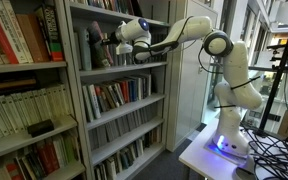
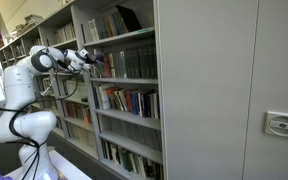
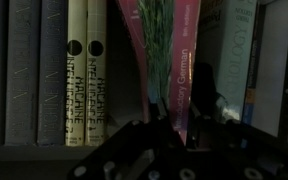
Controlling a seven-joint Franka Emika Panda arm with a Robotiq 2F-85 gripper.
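A pink book (image 3: 184, 62) with a green plant picture on its cover and "German" on its spine stands in the middle of the wrist view, tilted a little. Its lower end is between the dark fingers of my gripper, which is shut on it. Much of the fingers is lost in shadow. In exterior view 1 the gripper (image 1: 108, 43) is at an upper shelf of the grey bookcase, where the book itself is too small to make out clearly.
Yellow "Machine Intelligence" books (image 3: 86, 75) and dark volumes (image 3: 20, 75) stand left of the pink book. A grey-green book (image 3: 230, 65) leans close on its right. Shelf boards (image 1: 124, 70) lie below the gripper. A white table (image 1: 206, 160) bears the arm's base.
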